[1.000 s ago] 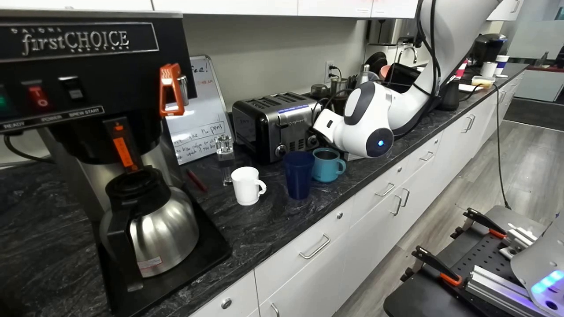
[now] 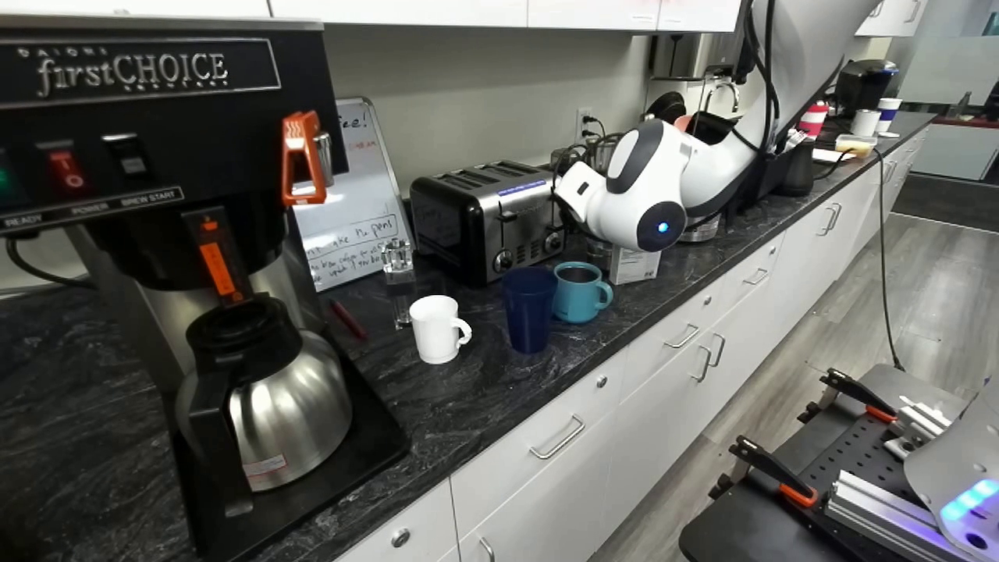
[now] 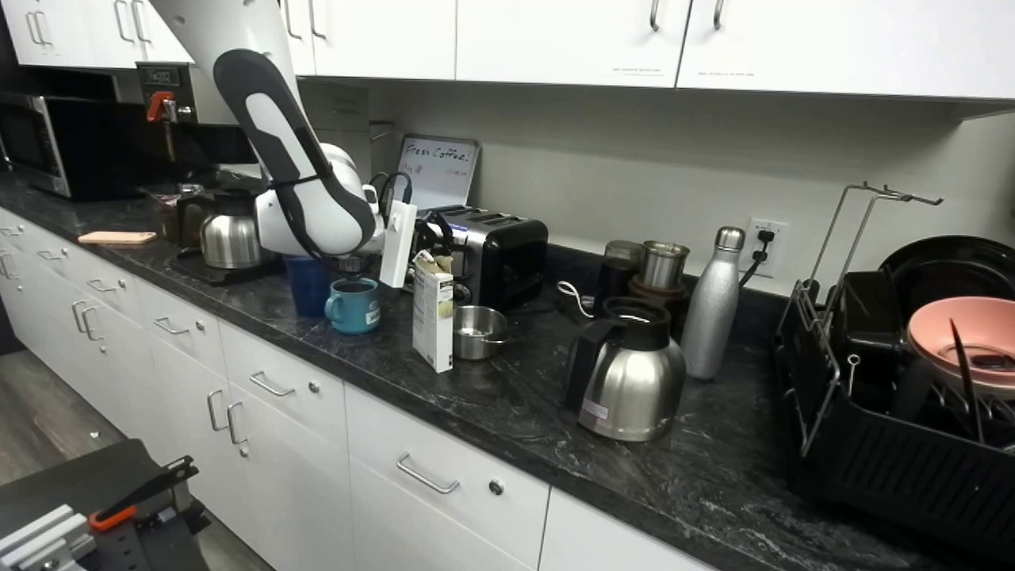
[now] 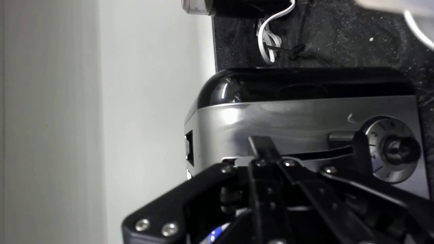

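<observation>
A black and silver toaster (image 2: 482, 220) stands against the back wall; its front panel and a round dial (image 4: 391, 148) fill much of the wrist view. My gripper is shut in front of that panel, with nothing seen between its fingers. The wrist view does not make clear whether the fingertips touch the metal. In exterior view 2 the gripper (image 3: 434, 233) is small and dark beside the toaster (image 3: 499, 252), above an open white carton (image 3: 433, 319). From exterior view 1 the white wrist hides the fingers.
Near the toaster stand a teal mug (image 2: 581, 292), a dark blue cup (image 2: 529, 309) and a white mug (image 2: 438, 328). A metal pot (image 3: 478, 331) sits beside the carton. To the right are a steel carafe (image 3: 628, 371) and a grey bottle (image 3: 714, 304). Counter in front of the carafe is clear.
The arm's wrist has risen and shifted slightly left in exterior view 1. More of the white carton shows below it. The toaster has shifted slightly back, and the cups appear unmoved.
</observation>
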